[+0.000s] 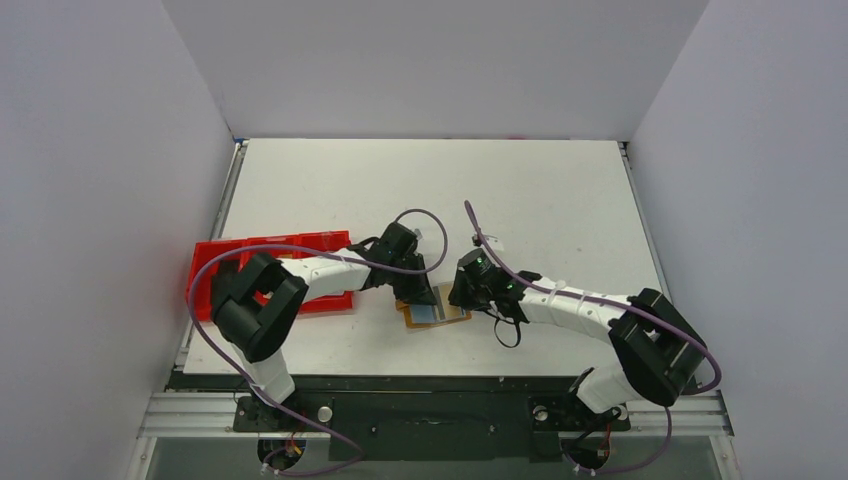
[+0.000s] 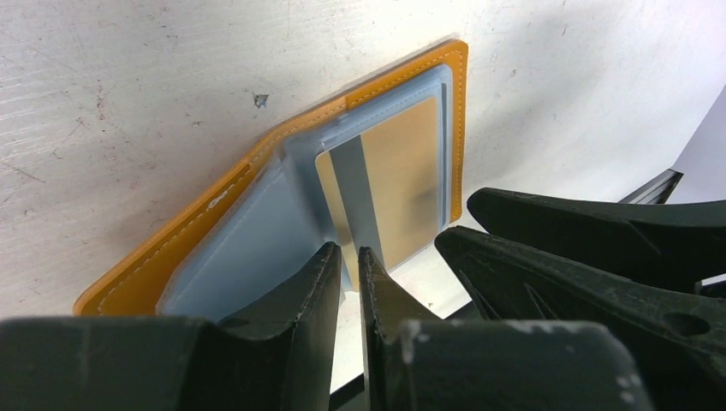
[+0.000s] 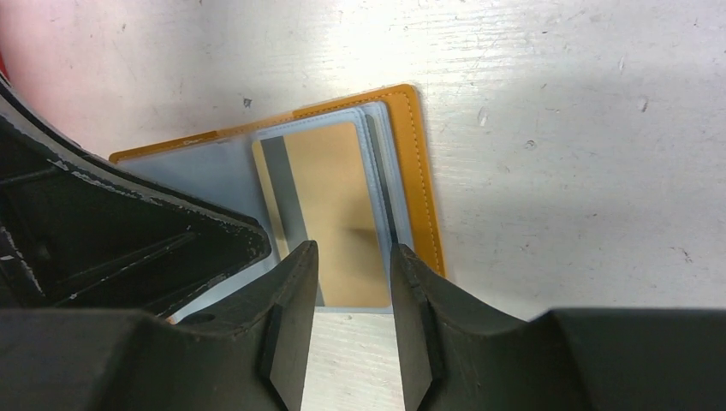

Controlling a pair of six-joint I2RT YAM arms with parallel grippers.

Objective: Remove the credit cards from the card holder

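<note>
The card holder (image 1: 438, 323), with an orange-tan border, lies open on the table below both grippers. Its clear blue-grey pocket holds a tan card with a grey stripe, and the same card (image 3: 338, 197) shows in the right wrist view, within the pocket's edges. My left gripper is shut, its fingertips at the striped edge of the card near the holder's middle; whether anything thin is between them cannot be made out. Above the card's outer side, the right gripper stands open with nothing between its fingers.
A red divided box (image 1: 325, 242) stands on the left side of the table, under the left arm. The two grippers are close together over the holder. Bare white table (image 1: 560, 200) stretches behind and to the right.
</note>
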